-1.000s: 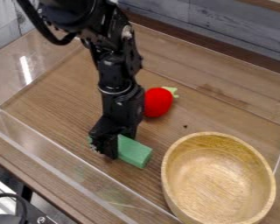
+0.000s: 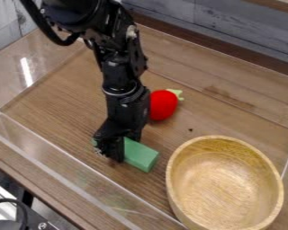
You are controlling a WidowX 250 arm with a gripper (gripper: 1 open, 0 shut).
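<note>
A black robot arm reaches down from the top left to the wooden table. Its gripper point(image 2: 116, 145) is shut on a green block point(image 2: 140, 157), low at the tabletop; the fingertips are dark and partly hide the block's left end. Behind the arm on the right lies a red round object point(image 2: 164, 105), partly hidden, with a pale green piece beside it.
An empty wooden bowl point(image 2: 225, 189) fills the lower right, close to the green block. The table point(image 2: 50, 108) is largely clear to the left and at the back right. A grey plank wall runs along the back.
</note>
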